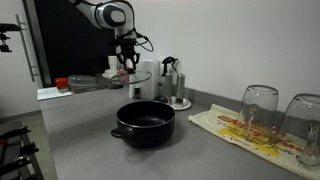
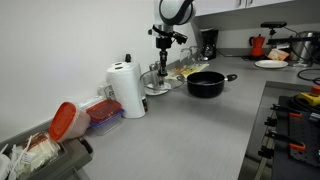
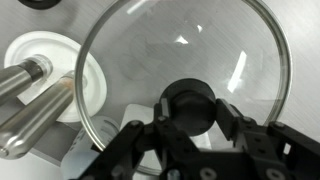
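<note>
A clear glass lid (image 3: 140, 75) with a metal rim fills much of the wrist view. Its round black knob (image 3: 188, 100) sits between the fingertips of my gripper, which is shut on it. In exterior view 1 the lid (image 1: 138, 77) hangs above the table, behind and to the left of a black pot (image 1: 145, 125). From exterior view 2, my gripper (image 2: 162, 62) shows left of the uncovered pot (image 2: 206, 86), with the lid under it. The exact contact on the knob is small and dark in the exterior views.
A white plate (image 1: 181, 103) with metal shakers (image 3: 42, 115) stands behind the pot, close to the lid. Upturned glasses (image 1: 258, 108) rest on a yellow cloth (image 1: 225, 122) at right. A white paper roll (image 2: 125, 88) stands near the wall. The table front (image 1: 85, 140) is clear.
</note>
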